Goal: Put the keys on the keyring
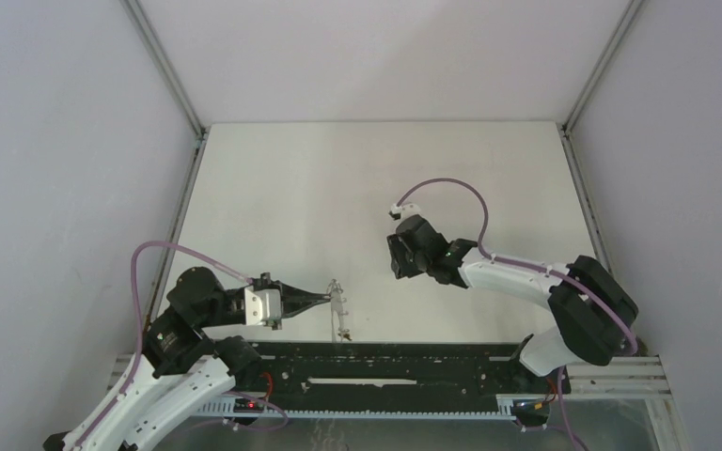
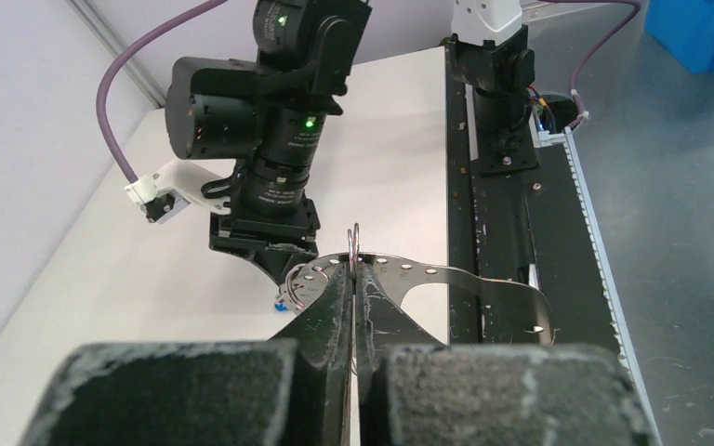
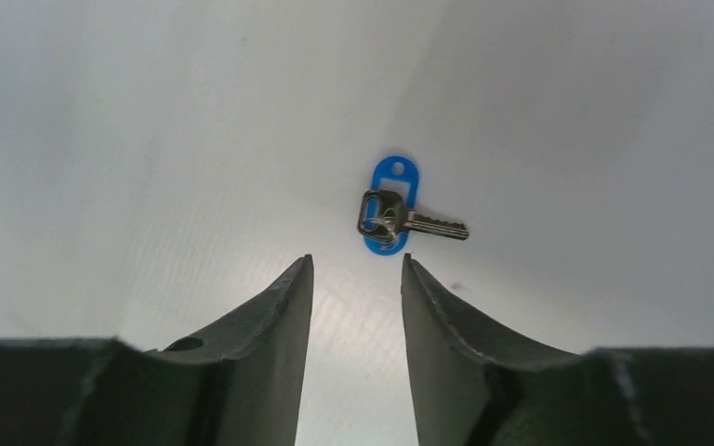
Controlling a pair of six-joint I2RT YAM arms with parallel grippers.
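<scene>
In the right wrist view a silver key [image 3: 440,226] lies with a blue tag [image 3: 397,171] on the white table. The key's head overlaps the tag. My right gripper stands open above the table, apart from the key, nothing between its fingers. In the top view the right arm hides key and tag. My left gripper is shut on a thin metal piece that rises between its fingertips. It appears part of the shiny keyring [image 2: 483,286], a wavy holed metal strip. From above, the keyring [image 1: 339,315] hangs at the left fingertips near the table's front edge.
The white table [image 1: 273,178] is bare at the back and left. A black rail [image 1: 451,376] runs along the front. Purple cables [image 1: 134,310] loop from both arms. A blue bin [image 2: 697,32] stands off the table, in the left wrist view.
</scene>
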